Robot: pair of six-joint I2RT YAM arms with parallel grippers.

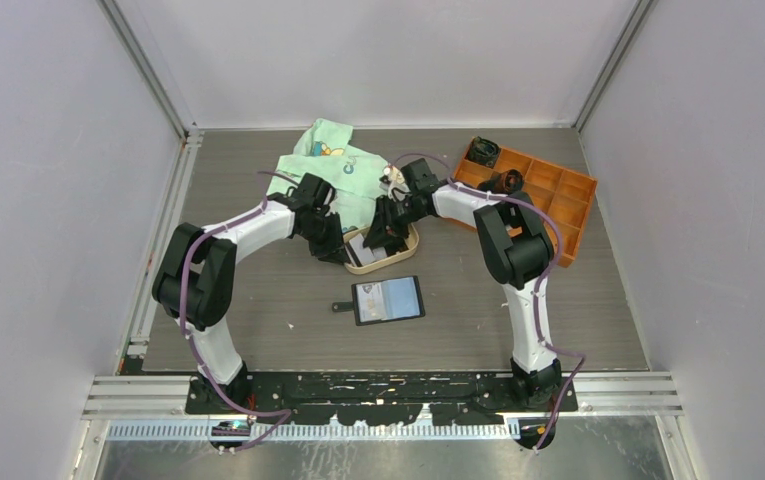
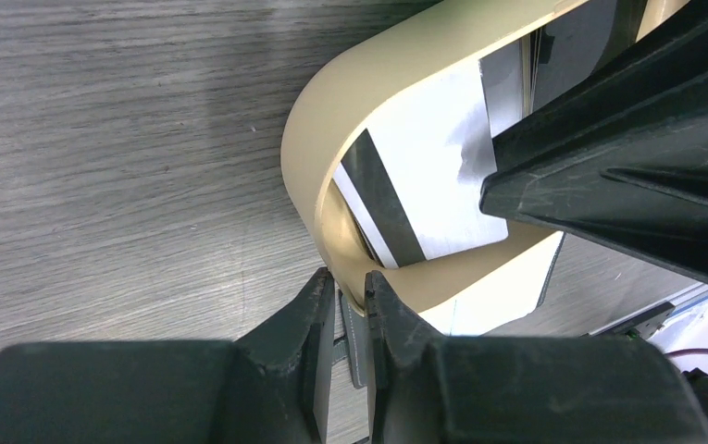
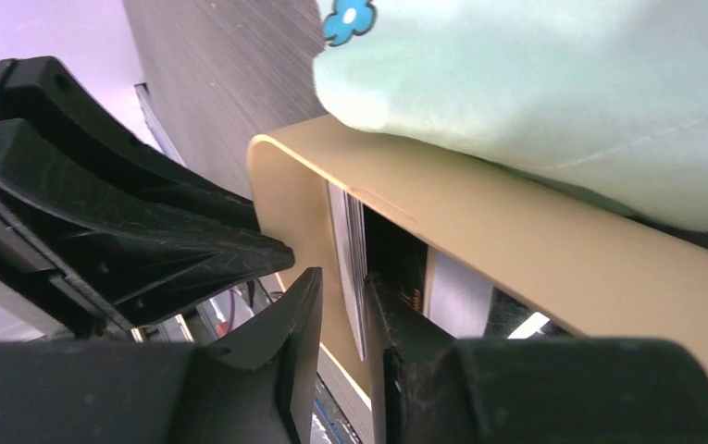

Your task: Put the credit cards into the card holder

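A beige oval box (image 1: pixel 405 255) holds several cards standing on edge, among them a white card with a black stripe (image 2: pixel 442 166). My left gripper is shut on the box's rim at its left end. Inside the box, my right gripper is part open, with the edges of a stack of cards (image 3: pixel 354 245) between its fingertips; whether both fingers touch the stack cannot be told. The black card holder (image 1: pixel 420 297) lies unfolded in front of the box, its clear pockets upward and its strap to the left.
Behind the box lies a pale green cloth (image 1: pixel 358 175), close to its rim. An orange compartment tray (image 1: pixel 570 215) with dark items stands at the back right. Bare table surrounds the holder at the front.
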